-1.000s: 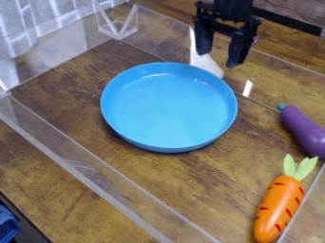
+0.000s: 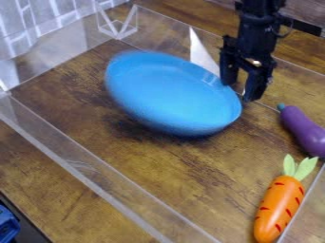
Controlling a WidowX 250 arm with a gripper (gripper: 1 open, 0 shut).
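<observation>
My gripper (image 2: 241, 76) is at the top right, black and open, low against the right rim of the blue plate (image 2: 165, 90). The plate is tilted and slightly blurred. A white object (image 2: 203, 47) stands behind it, partly hidden; what it is I cannot tell.
A purple eggplant (image 2: 301, 130) lies at the right edge, with an orange carrot (image 2: 279, 204) below it at the lower right. Clear plastic walls border the wooden surface, whose left and lower middle are bare. A small blue object (image 2: 10, 228) shows at the lower left corner.
My gripper has come lower and right to the plate's rim. The plate has gone from lying flat to tilted, its far left side shifted upward in the view.
</observation>
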